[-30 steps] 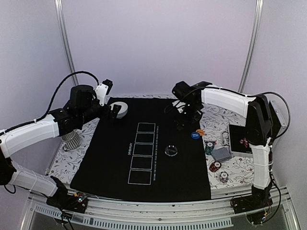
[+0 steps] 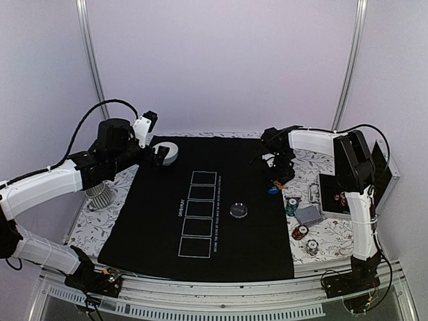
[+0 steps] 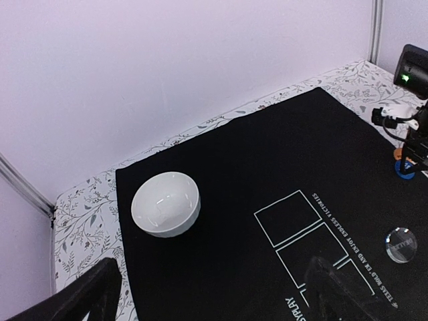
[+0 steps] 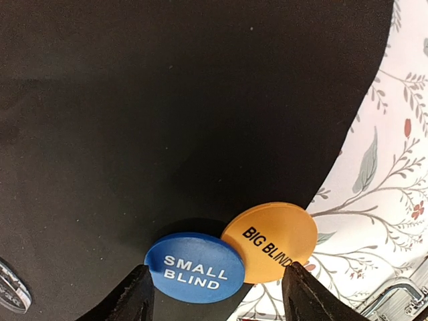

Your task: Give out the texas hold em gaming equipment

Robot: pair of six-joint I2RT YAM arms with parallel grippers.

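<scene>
A blue small blind button [image 4: 194, 269] lies at the mat's right edge, touching the orange big blind button [image 4: 271, 241], which overlaps onto the patterned cloth. My right gripper is over the two buttons, its fingers apart on either side of the blue one; nothing is seen held. From above, the right gripper [image 2: 278, 179] partly covers the orange button. My left gripper [image 2: 160, 137] stands open and empty above the mat's far left, close to a white bowl [image 3: 166, 204]. A clear round dealer piece [image 2: 238, 210] rests on the black mat right of the printed card boxes.
Right of the mat are chip stacks [image 2: 299, 232], a card deck [image 2: 308, 215] and an open case [image 2: 334, 194]. A striped cup [image 2: 99, 196] stands left of the mat. The mat's middle and front are mostly clear.
My right gripper has moved right and toward the front, from the bare mat to the two blind buttons. The left arm has stayed still.
</scene>
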